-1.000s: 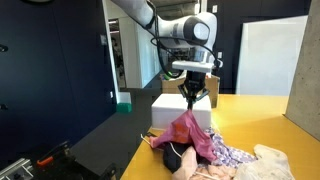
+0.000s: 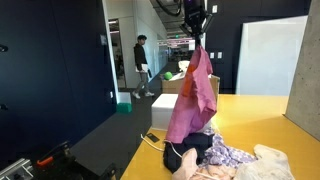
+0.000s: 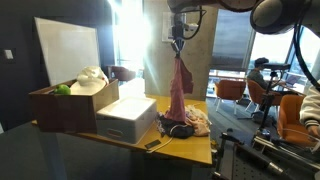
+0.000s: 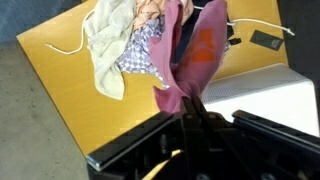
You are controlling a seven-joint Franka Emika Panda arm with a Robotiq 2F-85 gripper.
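Note:
A pink-red cloth with an orange print [image 2: 193,98] hangs from my gripper [image 2: 197,42], pinched thinly at its top and draped down toward the clothes pile. In the wrist view the fingers of my gripper are closed together at the cloth [image 4: 198,62]. From the side, the gripper [image 3: 178,45] is high over the table and the cloth [image 3: 181,85] drops almost straight down. Below lie a dark garment [image 2: 190,148], a checked cloth [image 2: 225,152], pale pink clothing [image 2: 200,168] and a cream cloth [image 2: 265,164]. Whether the hanging cloth's lower end touches the pile is hard to tell.
A white box [image 3: 127,119] stands beside the pile on the yellow table [image 2: 260,122]. Behind it is a brown cardboard box [image 3: 75,103] holding a cap and green items. A white cable [image 4: 65,49] lies near the clothes. Table space at the right is bare.
My gripper has risen well above the pile, pulling the pink-red cloth up from a low heap into a long hanging drape. A person in the background has come into view.

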